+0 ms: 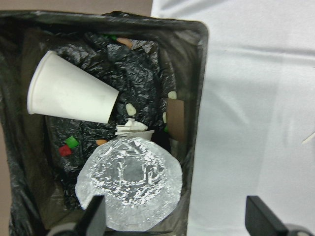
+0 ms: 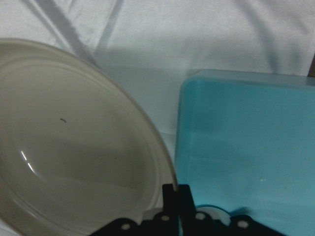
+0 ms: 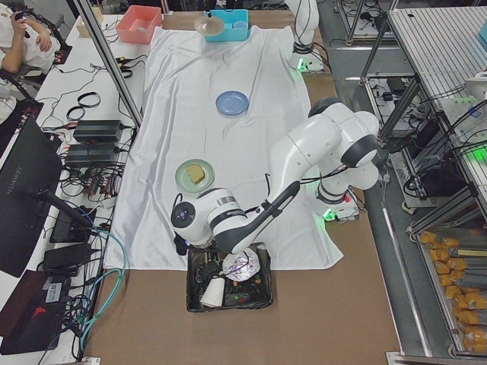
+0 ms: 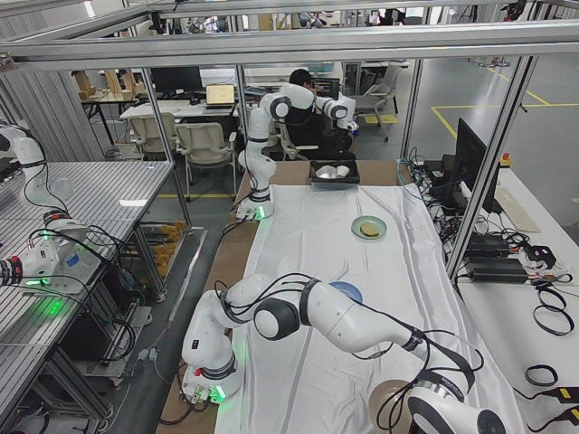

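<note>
In the left wrist view my left gripper stands open over the edge of a black-lined bin [image 1: 197, 73], which holds a white paper cup [image 1: 74, 88], a crumpled foil-like round item [image 1: 128, 177] and small scraps. My right gripper is shut on the rim of a beige bowl [image 2: 78, 128], held beside a light blue container [image 2: 246, 128] in the right wrist view. A green plate [image 3: 186, 180] with a yellowish item [image 3: 196, 171] and a blue plate [image 3: 232, 103] lie on the white cloth.
A pink bin [image 3: 139, 23] stands on the cluttered side bench beyond a metal post. The middle of the cloth [image 3: 228, 144] around the plates is mostly clear. A dark monitor [image 3: 27, 198] stands left of the table.
</note>
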